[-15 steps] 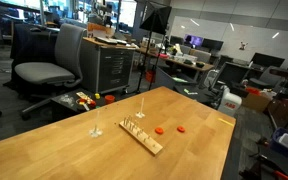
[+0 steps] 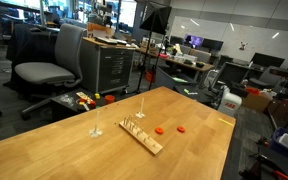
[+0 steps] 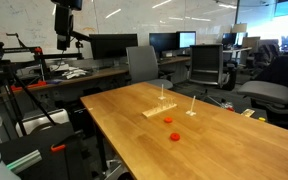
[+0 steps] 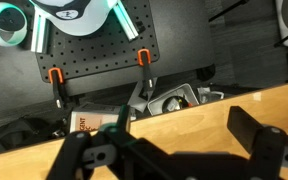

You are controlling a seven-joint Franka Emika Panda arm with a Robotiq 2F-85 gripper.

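Note:
A long pale wooden block (image 2: pixel 141 136) with a row of small upright pieces along it lies on the wooden table (image 2: pixel 69 150). To its right are two small red round things (image 2: pixel 159 130), lying apart from each other; the second red round thing (image 2: pixel 181 129) is the farther right. Two thin white uprights on small bases stand near the block: one upright (image 2: pixel 96 127) on the left, another upright (image 2: pixel 140 112) farther back. In the wrist view my gripper is open over the table's edge, its dark fingers wide apart and nothing between them. No tabletop object shows there.
Below the table edge, the wrist view shows a perforated metal plate (image 4: pixel 89 60) with orange-handled clamps (image 4: pixel 145 58) and a small metal tray (image 4: pixel 170 103). An office chair (image 2: pixel 49 70) stands by the table's far side. Much of the tabletop is clear.

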